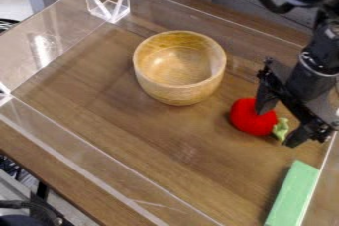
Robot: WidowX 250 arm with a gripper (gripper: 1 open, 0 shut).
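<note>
A red tomato-like object (249, 118) with a light green top lies on the wooden table, right of a round wooden bowl (177, 67). My black gripper (288, 111) is open and low over the red object, its fingers at its right side and around the green top; whether they touch it is unclear.
A green rectangular block (294, 195) lies at the lower right of the table. Clear walls run along the left edge. The table's left is bare.
</note>
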